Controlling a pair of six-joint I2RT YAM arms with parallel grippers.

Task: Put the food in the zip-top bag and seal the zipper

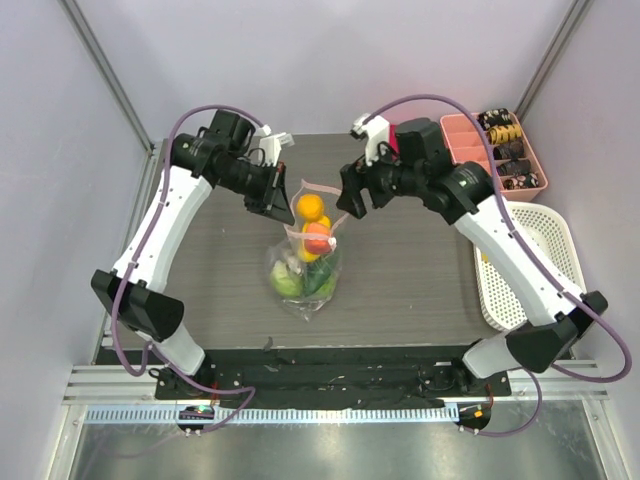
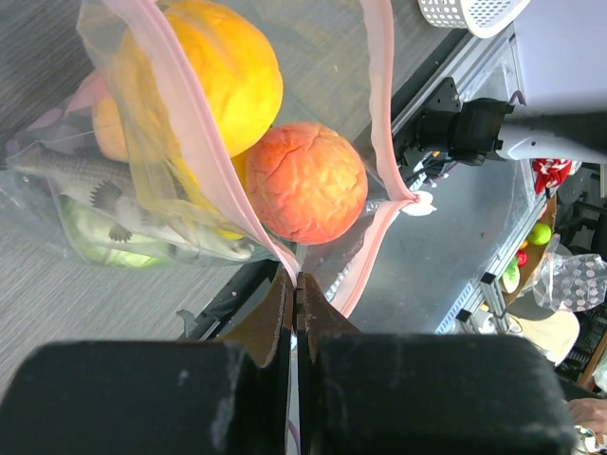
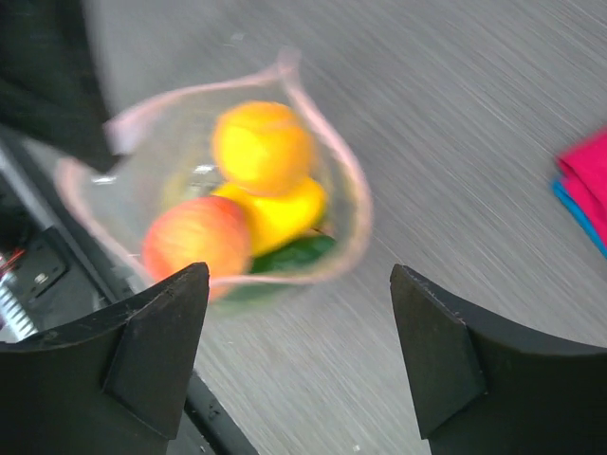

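The clear zip bag [image 1: 305,285] with pink zipper stands mid-table, holding a yellow-orange fruit [image 1: 310,207], a peach [image 2: 305,182] and green produce [image 1: 287,280]. My left gripper is shut on the bag's pink rim at its left side. Above and right of the opening, my right gripper [image 1: 352,200] is open, with nothing between its fingers; the right wrist view, slightly blurred, shows the fruit below it.
A white perforated basket [image 1: 530,260] is at the right, with a pink divided bin [image 1: 465,140] behind it. Red cloth [image 3: 588,171] lies at the back, partly hidden by the right arm.
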